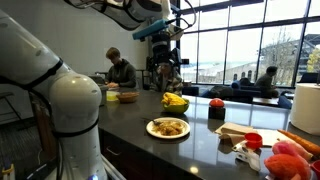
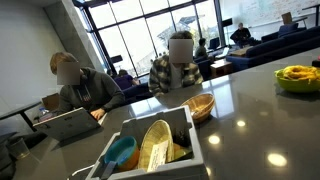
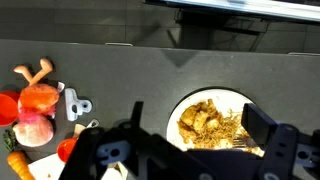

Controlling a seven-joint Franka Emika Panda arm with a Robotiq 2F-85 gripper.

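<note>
High above the table hangs my gripper, its two dark fingers wide apart at the bottom of the wrist view with nothing held. Below it lies a white plate (image 3: 180, 112) of yellow-brown food (image 3: 207, 124). A fork (image 3: 244, 142) rests at the plate's right side, partly hidden by a finger. In exterior view 1 the same plate (image 1: 152, 130) stands well under the gripper, near the table's front edge.
A green bowl with yellow items (image 1: 174, 103) stands behind the plate. To the right lie a red plush toy (image 1: 290, 160), red cups (image 1: 253, 141), a cutting board (image 1: 236, 130) and a carrot (image 1: 300, 140). A grey bin (image 2: 188, 120) holds several dishes. Bare table surrounds the plate.
</note>
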